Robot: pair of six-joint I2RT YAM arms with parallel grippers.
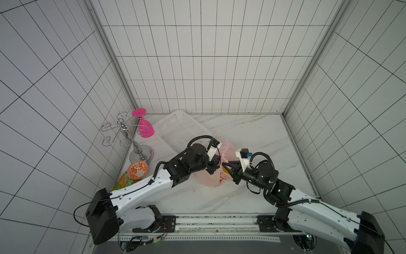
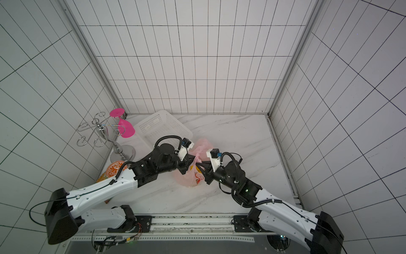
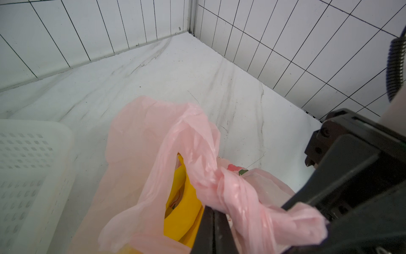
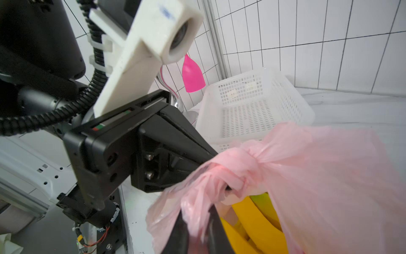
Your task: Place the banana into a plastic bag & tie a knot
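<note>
Yellow bananas (image 4: 258,224) show inside a translucent pink plastic bag (image 3: 249,199), whose neck is twisted into a thick roll. My left gripper is shut, with nothing showing between its fingers; the twisted roll passes over and around them. From the right wrist side, the left finger (image 4: 181,139) runs in behind the roll, its far end mostly covered by plastic. My right gripper is partly open, its fingers on either side of a hanging strand of the bag. In both top views the grippers face each other closely at the bag.
A white perforated basket (image 1: 179,129) stands behind the left arm. At left are a metal rack (image 1: 137,148), a pink goblet-like item (image 1: 146,127) and an orange patterned bowl (image 1: 137,170). The marble-look table (image 1: 262,135) is clear at the back right.
</note>
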